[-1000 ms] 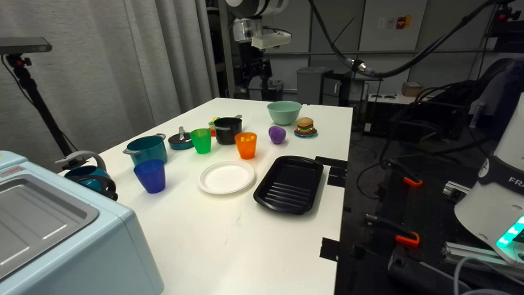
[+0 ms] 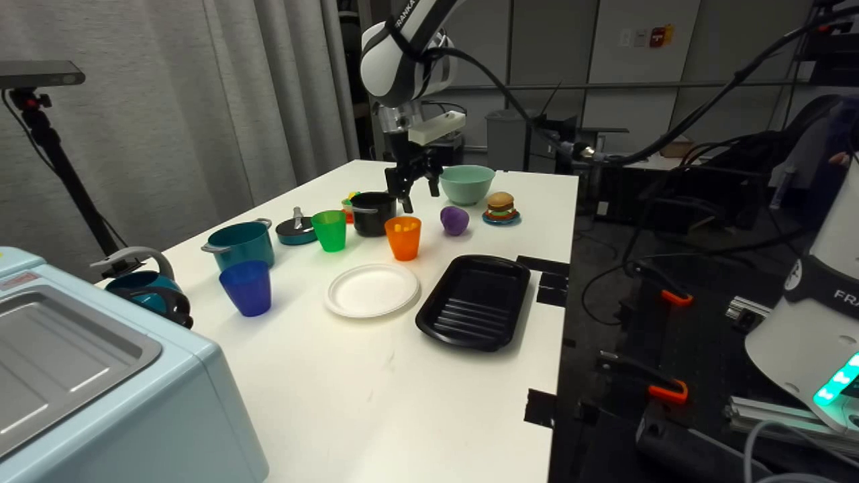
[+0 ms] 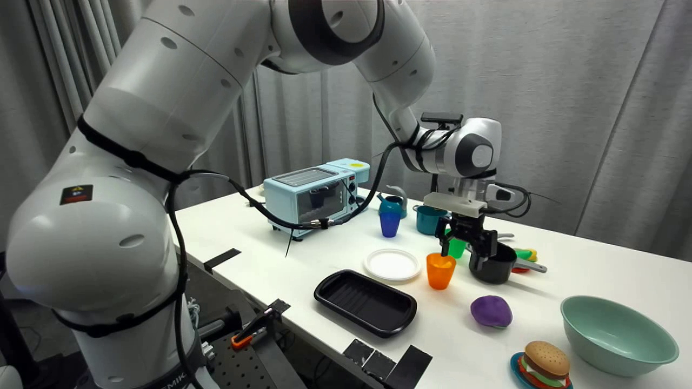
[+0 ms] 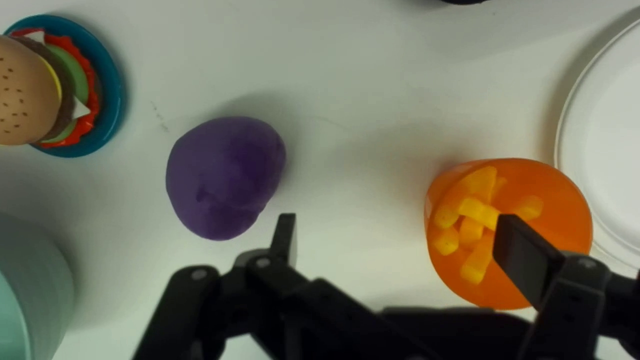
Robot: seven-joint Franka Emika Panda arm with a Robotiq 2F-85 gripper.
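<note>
My gripper is open and empty, its black fingers [image 4: 283,237] spread wide above the table. In the wrist view, the orange cup [image 4: 558,204] with yellow pieces inside lies partly under the right finger. A purple lump-shaped toy [image 4: 225,177] sits on the table beyond the left finger, apart from it. In exterior view 2 the gripper [image 3: 461,259] hangs near the black pot [image 3: 496,265], with the orange cup [image 3: 440,272] just beside it. Whether a finger touches the cup or pot cannot be told.
A green bowl [image 3: 616,330] and a toy burger [image 3: 546,360] on a blue plate stand at one end. The black tray [image 2: 475,302] and white plate [image 2: 372,290] lie by the orange cup. Green and blue cups [image 2: 246,287], a teal pot [image 2: 241,244] and a toaster oven [image 3: 318,194] stand farther along.
My arm has come down from high above the far end of the table, so the gripper now hangs low near the black pot, still open. The objects on the table have not visibly moved.
</note>
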